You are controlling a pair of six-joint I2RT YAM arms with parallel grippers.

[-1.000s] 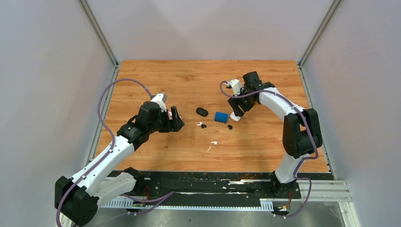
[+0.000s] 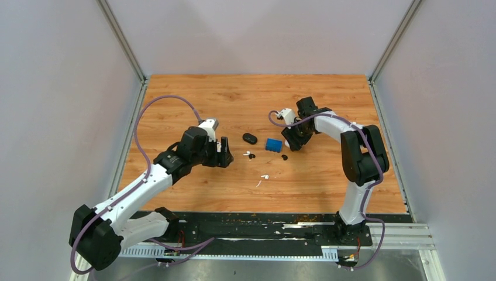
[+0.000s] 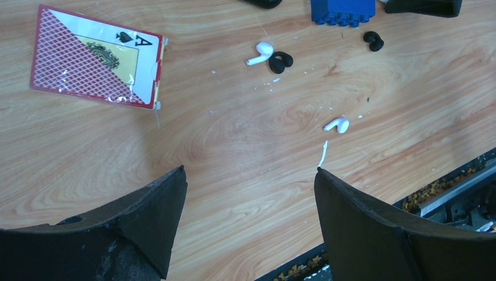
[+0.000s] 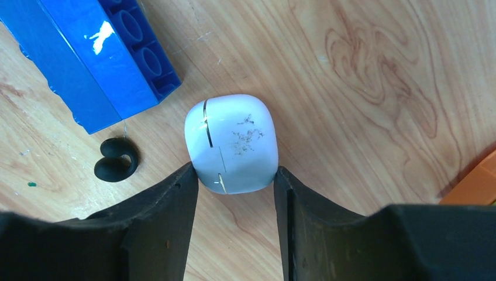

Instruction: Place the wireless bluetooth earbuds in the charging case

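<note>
The white charging case (image 4: 233,140), its lid seam visible, lies on the wood between the fingers of my right gripper. One fingertip stands at each side of it; the frames do not settle whether they press on it. From above, that gripper hides most of the case. Two white earbuds lie loose: one (image 3: 261,54) beside black ear tips (image 3: 281,62), the other (image 3: 337,124) nearer the table's front edge. My left gripper is wide open and empty, over the table's left half.
A blue brick (image 2: 273,145) is close by the case, with another black ear tip piece (image 4: 117,159) near it. A black oval object (image 2: 250,138) lies mid-table. A card pack (image 3: 96,57), a thin white stick (image 3: 323,153) and an orange object (image 4: 472,181) also show. The back of the table is clear.
My right gripper has come down toward the front and over the case, covering more of it. The left gripper has shifted slightly right.
</note>
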